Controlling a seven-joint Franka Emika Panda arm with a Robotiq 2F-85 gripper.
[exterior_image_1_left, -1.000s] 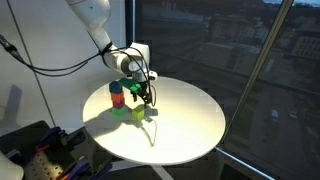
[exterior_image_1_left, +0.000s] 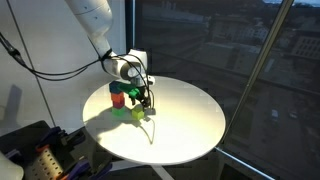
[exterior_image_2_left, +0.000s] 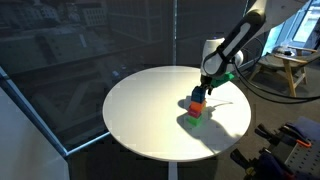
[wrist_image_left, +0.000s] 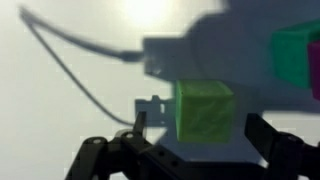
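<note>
A yellow-green block (exterior_image_1_left: 138, 114) stands by itself on the white table. In the wrist view the same green block (wrist_image_left: 205, 112) appears centred ahead of my gripper, whose black fingers are spread wide on either side. The fingers are open and do not grip it; the height gap is hard to judge. Beside it rises a stack with a blue block (exterior_image_2_left: 198, 95) on top, an orange and a red block (exterior_image_2_left: 196, 108) in the middle and a green block (exterior_image_2_left: 193, 120) at the bottom. From the second exterior view, the stack hides the lone block.
The round white table (exterior_image_1_left: 190, 120) is bare across its right side in the first exterior view. The stack stands close to the gripper; its green and red sides (wrist_image_left: 291, 55) show at the wrist view's upper right. A cable hangs along the arm (exterior_image_1_left: 130, 68).
The arm and gripper have shifted slightly near the lone block. The blocks have stayed where they were.
</note>
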